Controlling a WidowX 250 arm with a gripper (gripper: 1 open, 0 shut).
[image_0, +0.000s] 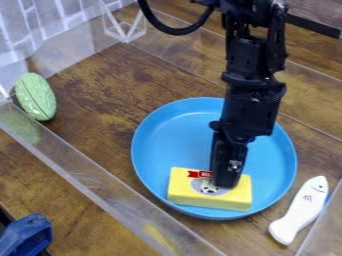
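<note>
A yellow block with a red-and-white printed label (194, 192) lies in a blue round dish (163, 145). The black gripper (218, 175) reaches down from above onto the block's back part, shut on it. Its fingertips partly cover the label, so the exact contact is hard to see.
A green oval object (36, 98) lies at the left, a white utensil-like object (305, 207) right of the dish, and a dark blue object (24, 234) at the bottom left. Clear plastic walls edge the wooden table. The table left of the dish is bare except for the green oval object and the dark blue object.
</note>
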